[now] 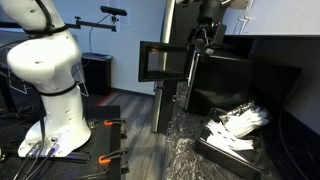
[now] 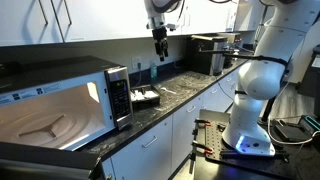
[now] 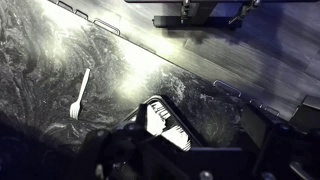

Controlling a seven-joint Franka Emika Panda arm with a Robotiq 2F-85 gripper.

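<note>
My gripper [image 2: 160,46] hangs high above the counter, pointing down. Its fingers stand open; dark finger shapes frame the bottom of the wrist view, and nothing shows held. Below, a white fork [image 3: 79,94] lies alone on the dark marbled counter [image 3: 35,60]. A black basket [image 1: 229,159] holds several white items [image 1: 240,122], which look like plastic utensils. In the wrist view these white items [image 3: 165,126] show at the lower middle, partly covered by the dark gripper.
A microwave [image 2: 55,110] stands on the counter beside the basket. White upper cabinets [image 2: 70,20] hang above the counter. A blue bottle [image 2: 154,71] stands toward the back. Bare counter surrounds the fork, and drawer handles [image 3: 107,27] line the front edge.
</note>
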